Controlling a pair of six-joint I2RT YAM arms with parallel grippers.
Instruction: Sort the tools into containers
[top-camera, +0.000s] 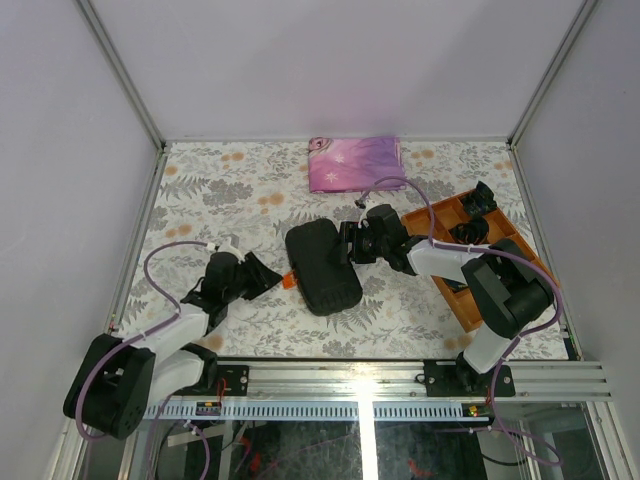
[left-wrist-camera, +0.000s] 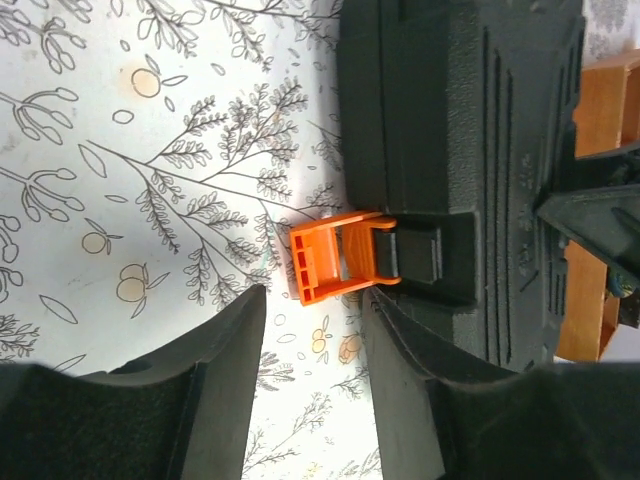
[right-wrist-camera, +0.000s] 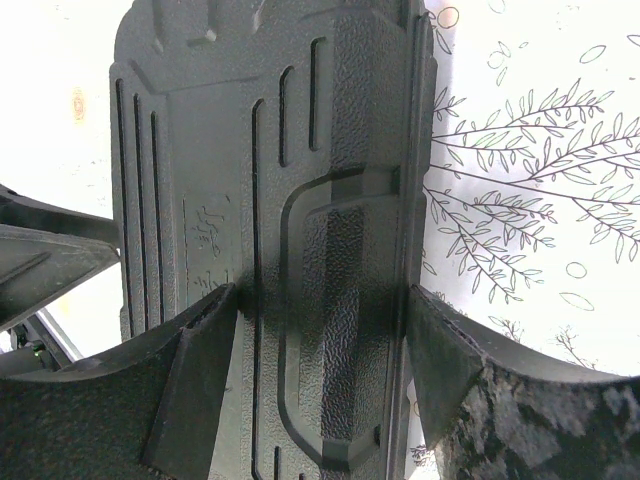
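A black tool case (top-camera: 323, 275) lies closed at the middle of the table. Its orange latch (left-wrist-camera: 318, 262) stands swung out from the case's side in the left wrist view. Just short of that latch, my left gripper is part open, with nothing between its fingers. On the opposite side, my right gripper is shut on the case, one finger on its top face and one along its edge. The wooden box (top-camera: 463, 312) at the right has compartments holding several black items (top-camera: 479, 199); the right arm covers part of it.
A folded pink and purple cloth (top-camera: 356, 164) lies at the back of the table. White walls enclose the left, right and back. Free tablecloth (top-camera: 225, 185) spreads over the back left.
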